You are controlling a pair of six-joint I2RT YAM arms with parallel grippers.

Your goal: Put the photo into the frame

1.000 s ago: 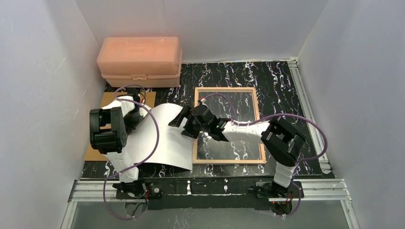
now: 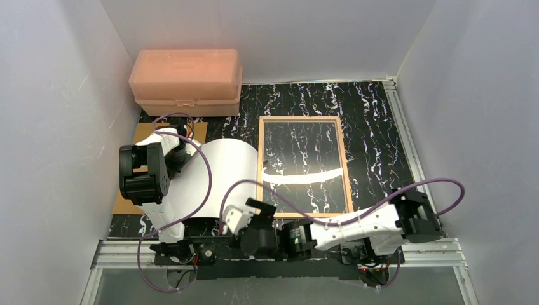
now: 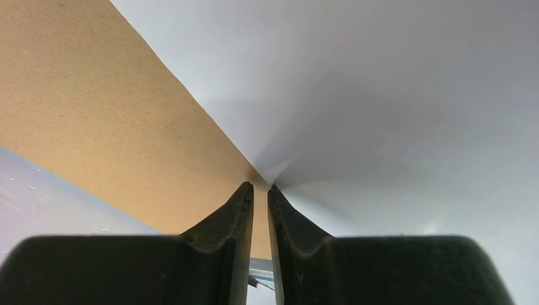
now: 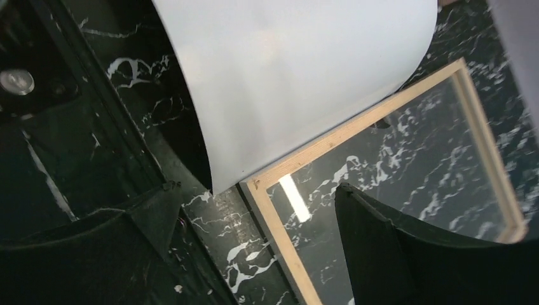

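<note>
The photo, a large white sheet (image 2: 232, 168), lies left of the wooden frame (image 2: 305, 119), its right edge along the frame's left side and its front corner raised over a dark shadow. At its left edge is my left gripper. A narrow gap shows between those fingers; the sheet creases towards the right fingertip, and I see no clear grip on it. My right gripper stands wide open with nothing between its fingers, above the frame's near left corner and the sheet's front corner (image 4: 219, 181).
A brown board (image 2: 125, 200) lies under the left arm and partly under the sheet. A peach plastic box (image 2: 184, 76) stands behind it. Purple cables arch over the sheet and frame. Bare marbled table (image 2: 378, 146) lies right of the frame.
My right gripper has swung from the sheet's right edge towards the front of the table, blurred by motion now. The left arm and the frame look unmoved.
</note>
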